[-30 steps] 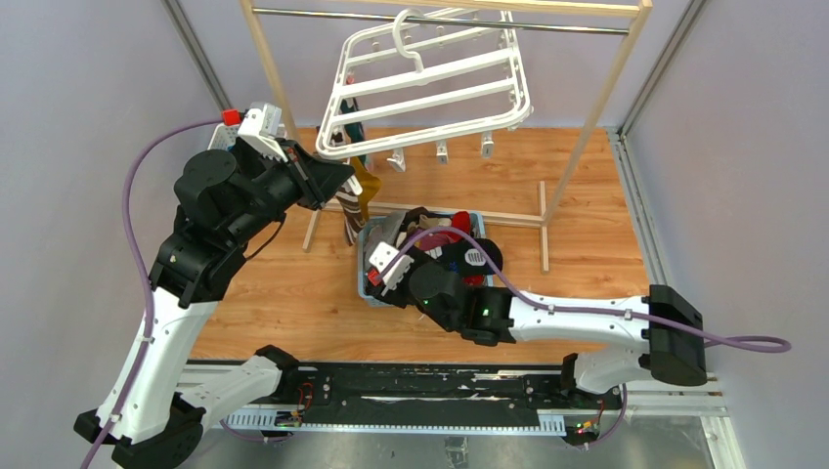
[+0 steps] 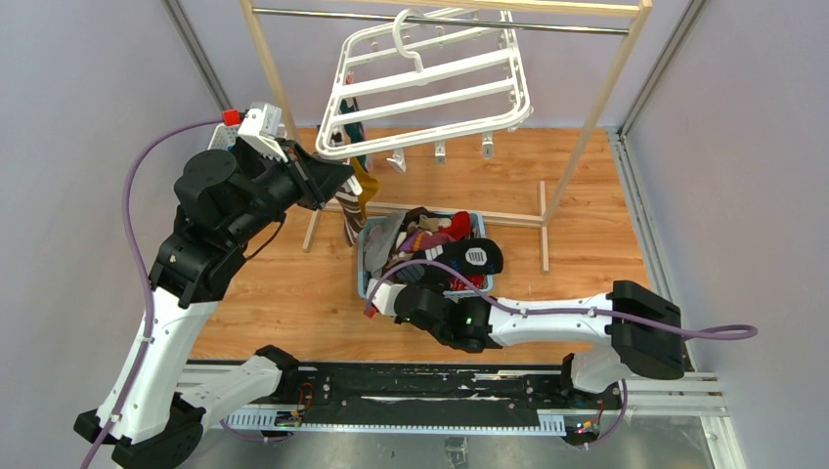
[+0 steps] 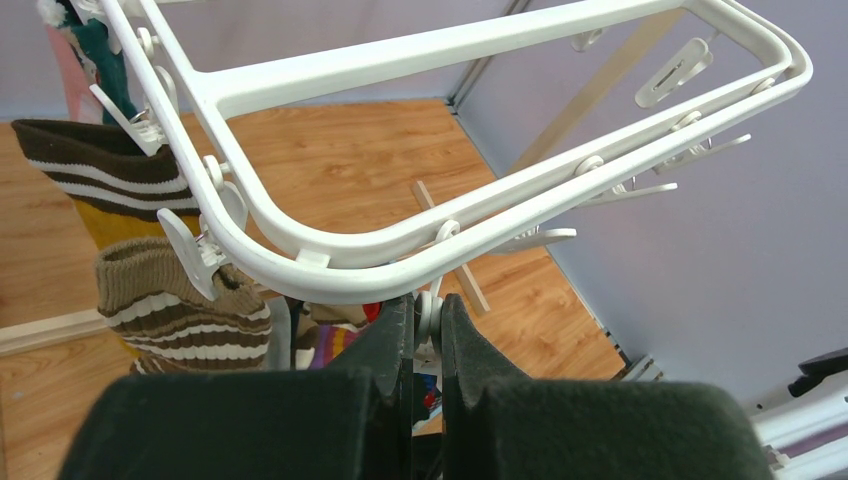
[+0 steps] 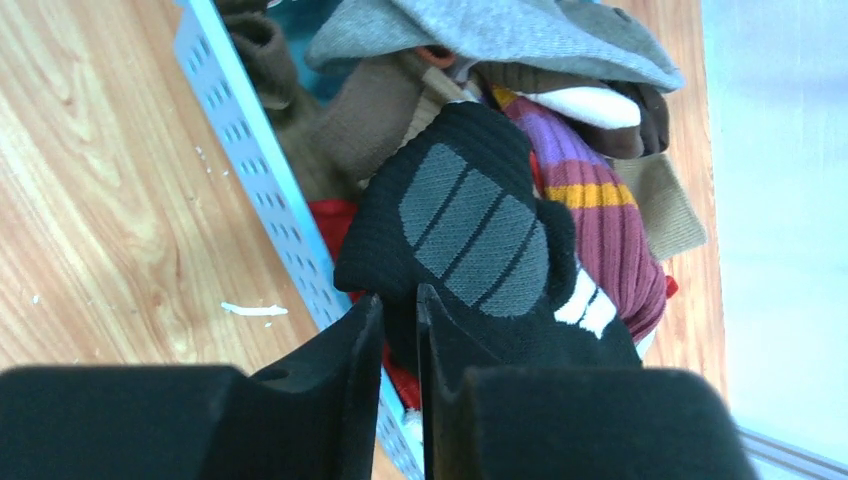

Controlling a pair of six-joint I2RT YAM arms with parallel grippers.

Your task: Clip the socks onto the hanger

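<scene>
The white hanger (image 2: 430,103) hangs from the rod with clips along its edges. At its near-left side my left gripper is shut on a white clip (image 3: 430,310). Several socks hang from clips on the left side, among them a brown striped sock (image 3: 185,305) and a dark striped one with yellow (image 3: 105,170). Over the blue basket (image 4: 268,185) my right gripper stands narrowly open. A black sock with grey patches (image 4: 480,225) lies at its fingertips, its edge showing in the gap; whether the fingers touch it is unclear.
More socks fill the basket, including a purple striped one (image 4: 590,200) and a grey one (image 4: 500,40). Free clips such as this one (image 3: 675,72) dangle along the hanger's near and right edges. Wooden frame posts (image 2: 596,112) stand on the sides.
The right gripper has swung toward the near-left edge of the basket and turned, uncovering more socks. The left arm and the hanger have stayed practically still.
</scene>
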